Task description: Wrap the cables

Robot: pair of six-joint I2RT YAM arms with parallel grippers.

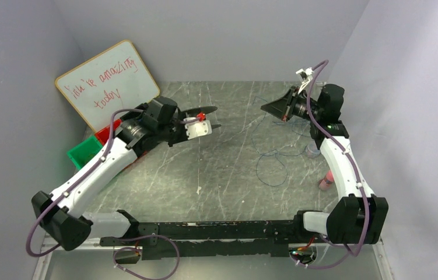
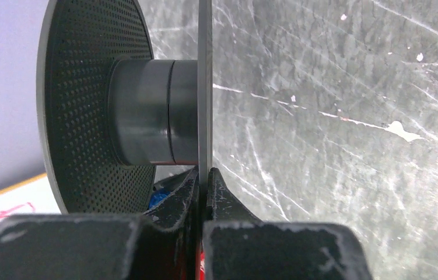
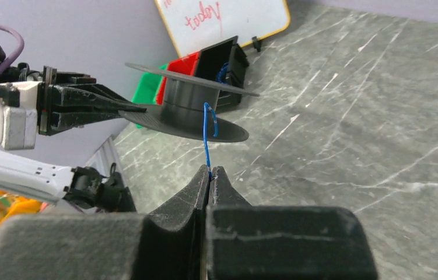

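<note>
My left gripper is shut on the rim of one flange of a dark grey spool [image 2: 152, 111]. In the top view the spool [image 1: 200, 110] appears nearly edge-on, partly behind the left wrist. The right wrist view shows the spool's hub [image 3: 190, 94] between its two flanges. A thin blue cable [image 3: 206, 137] rises from the tips of my right gripper, which is shut on it; the free end bends over like a hook, seen in front of the spool. More of the blue cable [image 1: 272, 185] lies in loose loops on the table.
Green [image 1: 84, 153] and red bins stand at the left, partly covered by the left arm; a black bin [image 3: 241, 70] adjoins them. Behind is a whiteboard [image 1: 108, 87]. A pink bottle [image 1: 326, 181] and a clear jar [image 1: 312, 150] stand by the right arm. The table's middle is clear.
</note>
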